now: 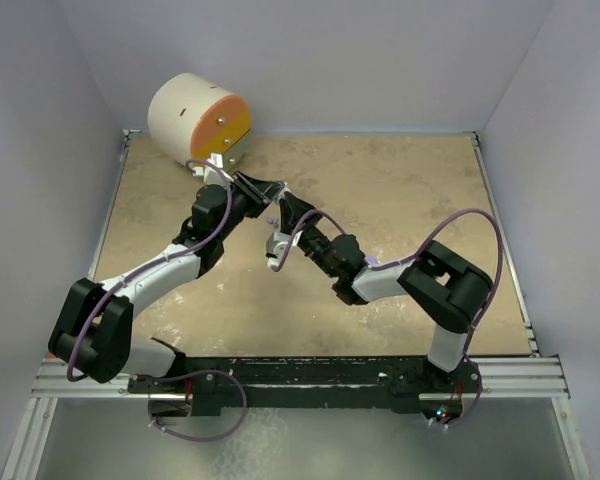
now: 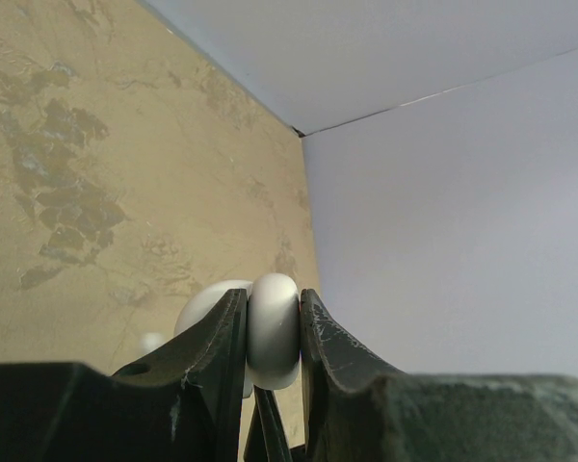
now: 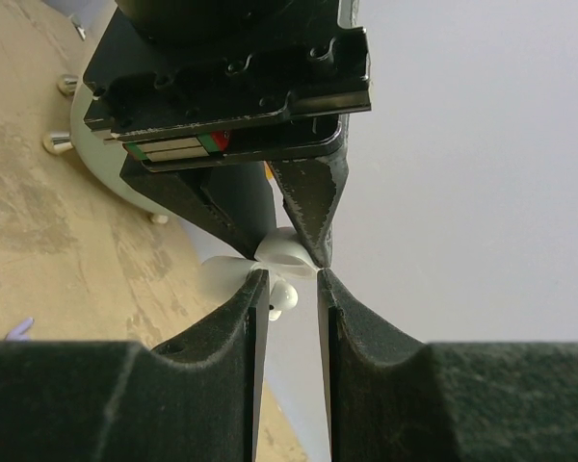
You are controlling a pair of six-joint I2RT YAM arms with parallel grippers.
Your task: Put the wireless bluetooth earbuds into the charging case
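In the top view my left gripper [image 1: 274, 188] and right gripper [image 1: 289, 208] meet just above the centre. In the left wrist view the left gripper is shut on a white rounded piece [image 2: 274, 327], with more white plastic behind it. In the right wrist view white earbud and case pieces [image 3: 287, 248] sit at the left gripper's tips, with another white part [image 3: 226, 276] below. The right gripper stands part open just in front of them; whether it touches any piece I cannot tell.
A white rounded cabinet [image 1: 185, 115] with coloured drawers stands at the back left. A small purple object [image 3: 19, 328] lies on the floor of the work area. The back right of the surface [image 1: 410, 175] is clear.
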